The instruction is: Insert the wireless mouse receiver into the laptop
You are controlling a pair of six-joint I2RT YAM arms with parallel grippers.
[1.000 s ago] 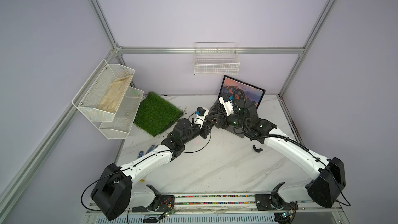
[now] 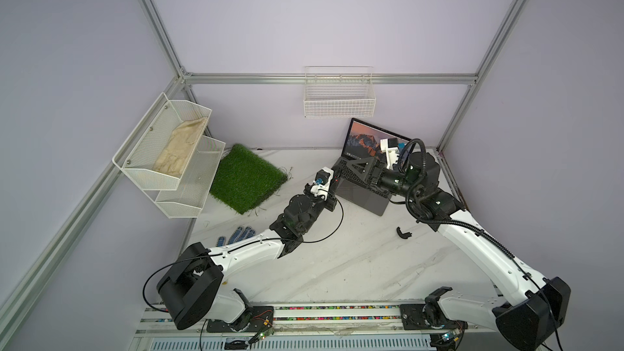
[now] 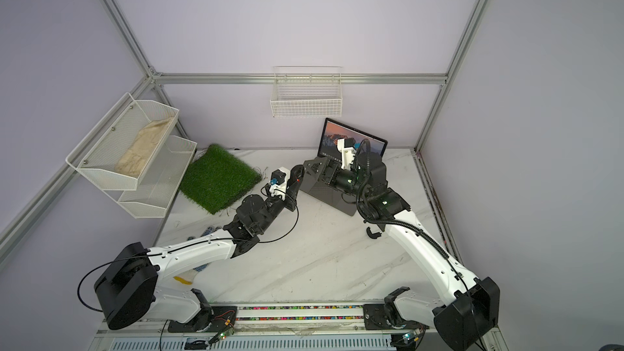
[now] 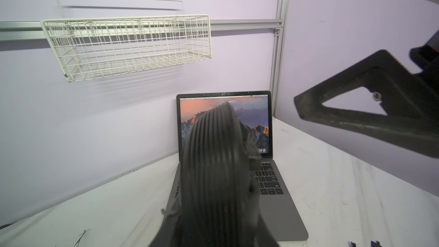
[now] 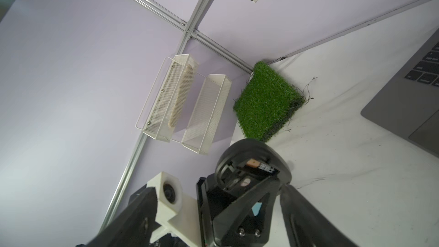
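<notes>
A black mouse [image 5: 252, 151] is in my left gripper [image 2: 334, 185], which is shut on it and raised above the table. In the right wrist view its underside shows an uncovered compartment with a battery [image 5: 266, 168] in it; in the left wrist view its ribbed side [image 4: 212, 169] hides the middle of the laptop. I cannot make out the receiver anywhere. The laptop [image 4: 285, 215] stands unfolded, its screen lit. My right gripper [image 2: 356, 167] is open with nothing between its fingers, apart from the mouse, over the laptop's keyboard side.
A small curved black piece [image 2: 403, 233] lies on the table in front of the laptop. A grass mat [image 2: 247, 178] is at the back left, and blue striped objects [image 2: 240, 234] lie near the left arm. The front middle of the table is clear.
My right gripper has drawn away from the mouse, up and to the right, and now shows spread fingers. The left gripper has shifted slightly right with the mouse.
</notes>
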